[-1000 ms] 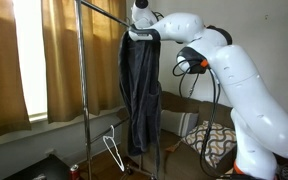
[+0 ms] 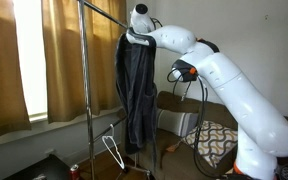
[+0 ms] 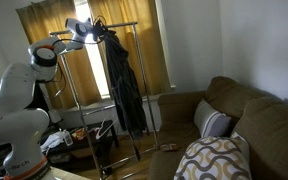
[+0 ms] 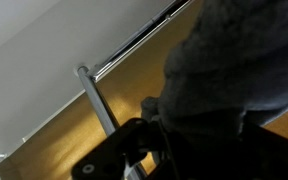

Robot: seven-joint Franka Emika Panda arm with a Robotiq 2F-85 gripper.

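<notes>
A long dark garment hangs down beside the metal clothes rack, its upper end at my gripper. In the exterior view from the other side, the same garment drops within the rack's frame, below my gripper. Dark grey cloth fills much of the wrist view and runs down between my fingers, so the gripper is shut on it. The fingertips are mostly covered by the cloth. Left of the cloth, the rack's corner and top rail show close by.
A white hanger hangs low by the rack. Behind stand brown curtains and a window. A brown sofa with patterned cushions fills the right side. A red can stands at the lower left.
My arm has lowered slightly, its elbow coming down and left. The garment's top has shifted a little to the left, and it stays held.
</notes>
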